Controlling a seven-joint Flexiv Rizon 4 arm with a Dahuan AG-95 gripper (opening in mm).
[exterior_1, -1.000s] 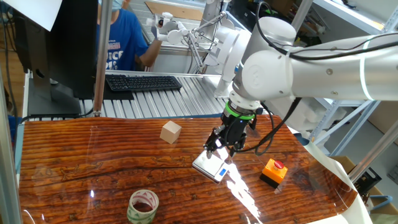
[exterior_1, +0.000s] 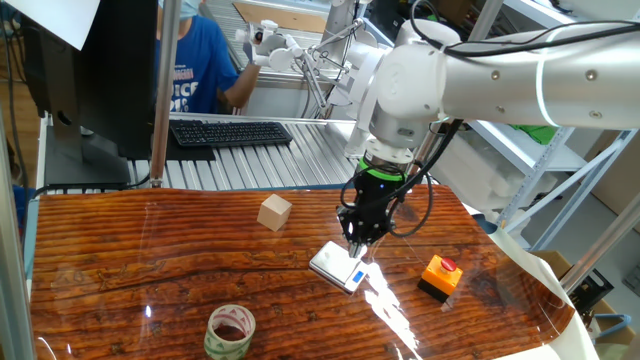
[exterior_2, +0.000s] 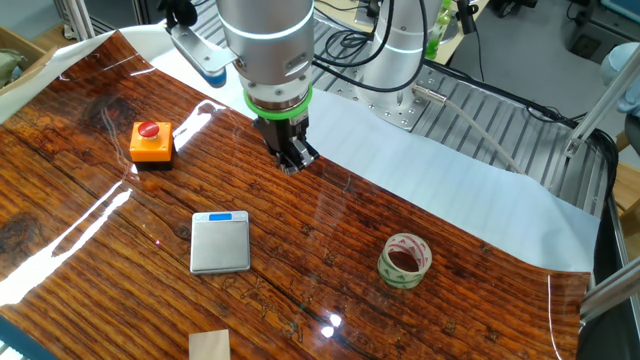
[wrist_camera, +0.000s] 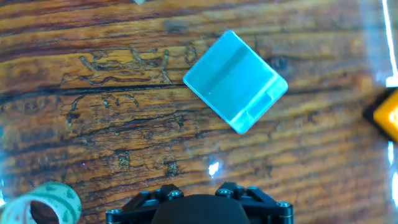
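Observation:
A small silver scale (exterior_1: 341, 265) with a blue display lies flat on the wooden table; exterior view 2 shows the whole scale (exterior_2: 220, 243) uncovered. A plain wooden block (exterior_1: 274, 212) and a roll of tape (exterior_1: 230, 331) rest apart from it. My gripper (exterior_2: 297, 160) points down above the table, away from the scale in that view, and only overlaps it in exterior view 1. Along the wrist view's bottom edge the gripper shows just its dark upper parts. Its fingertips are hidden there, and whether it is open or shut is unclear. Nothing is seen hanging from it.
An orange box with a red button (exterior_2: 151, 143) stands on the table, off to one side of the scale. Behind the table are a keyboard (exterior_1: 230, 133), a monitor (exterior_1: 80, 90) and a seated person (exterior_1: 200, 65). Bare wood separates the tape roll (exterior_2: 404, 262) from the scale.
In exterior view 1 my gripper has shifted slightly right and turned, so its fingers now look narrower. The forearm has swung left. Scale, block, tape and button box have stayed put.

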